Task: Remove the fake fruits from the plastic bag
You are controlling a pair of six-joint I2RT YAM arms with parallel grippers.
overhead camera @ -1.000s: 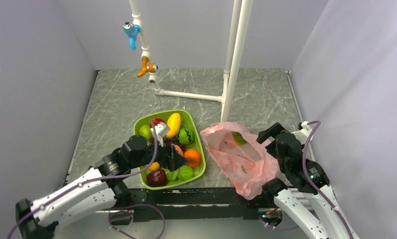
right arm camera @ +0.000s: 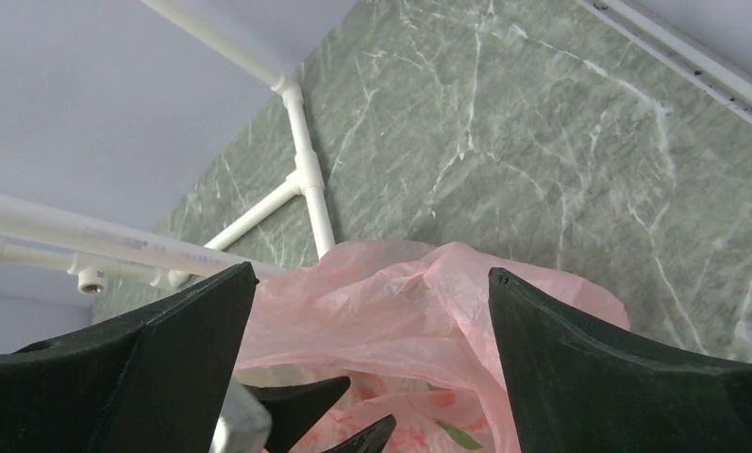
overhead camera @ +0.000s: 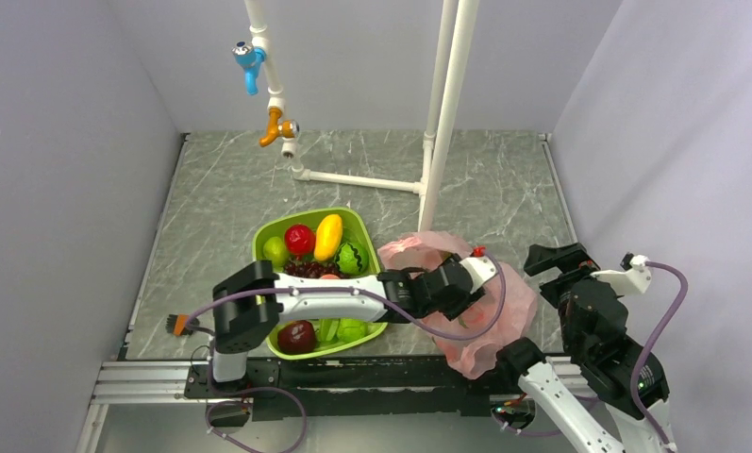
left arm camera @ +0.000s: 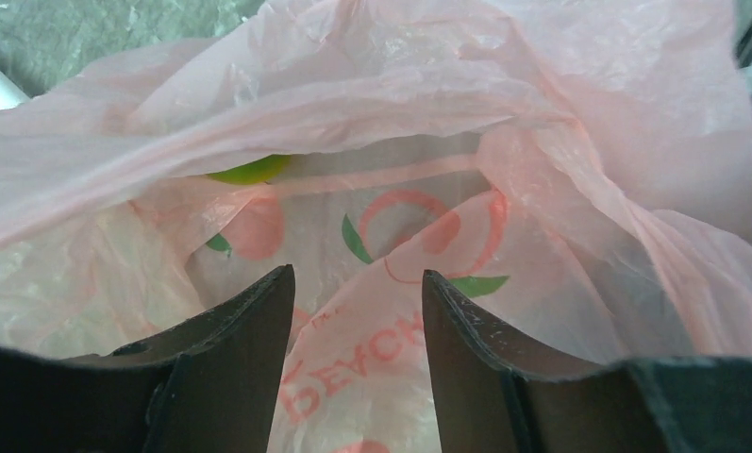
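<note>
The pink plastic bag (overhead camera: 485,340) lies right of the green basket of fake fruits (overhead camera: 372,236). My left gripper hangs over the bag's mouth, fingertips somewhat apart; whether it holds anything between them is unclear. A yellow-green fruit (left arm camera: 249,170) shows partly under the bag's upper fold in the left wrist view, beyond the fingers. Printed peaches show on the plastic. My right gripper stands open at the bag's right, its fingers wide apart above the bag and counter.
White pipes (overhead camera: 362,181) with blue and orange taps stand behind the basket and bag. The grey counter (overhead camera: 211,217) is clear at back right, but a small orange-and-black brush lies at front left. Walls enclose both sides.
My left arm has swung right from over the basket to over the bag, covering much of it. The right arm has moved slightly right.
</note>
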